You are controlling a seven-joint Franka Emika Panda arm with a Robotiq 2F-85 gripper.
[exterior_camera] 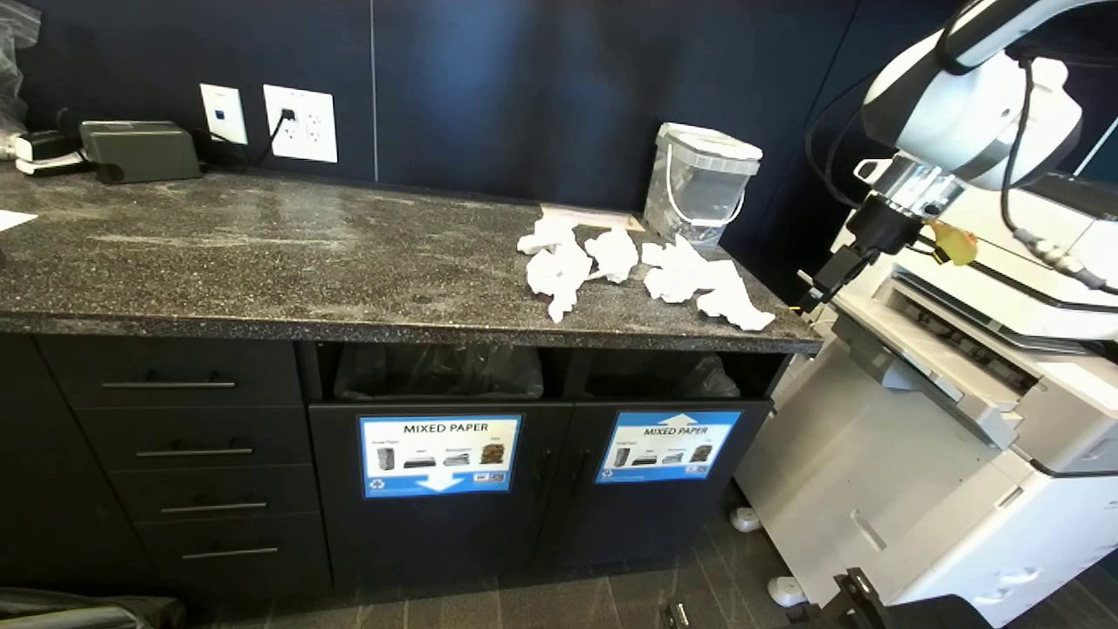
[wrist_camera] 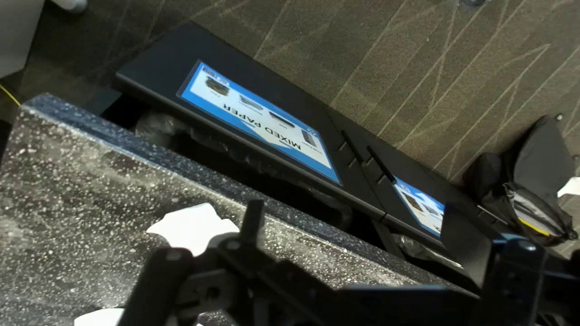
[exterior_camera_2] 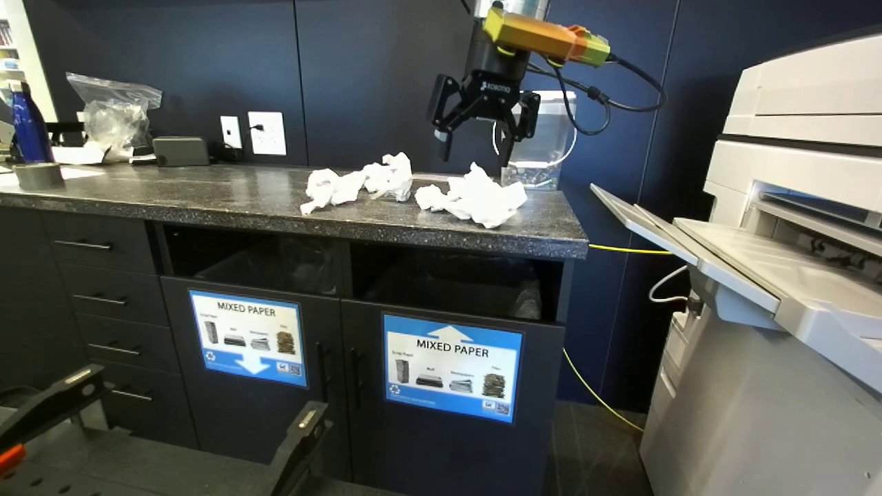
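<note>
Several crumpled white papers lie in a loose group near the right end of the dark speckled counter. One paper clump [exterior_camera_2: 479,198] sits nearest that end, and another [exterior_camera_2: 335,189] is farther left. My gripper [exterior_camera_2: 475,157] is open and points downward, with nothing between its fingers; it appears above the papers in exterior view 2. From exterior view 1, the gripper [exterior_camera: 823,299] shows at the counter's right end. In the wrist view, a white paper [wrist_camera: 187,228] lies on the counter, partly hidden by a finger.
Below the counter are two bin openings [exterior_camera_2: 455,281] with mixed paper signs [exterior_camera_2: 453,368]. A clear lidded bucket [exterior_camera: 697,183] stands against the wall behind the papers. The printer [exterior_camera: 891,451] is close on the right. Counter space left of the papers is clear.
</note>
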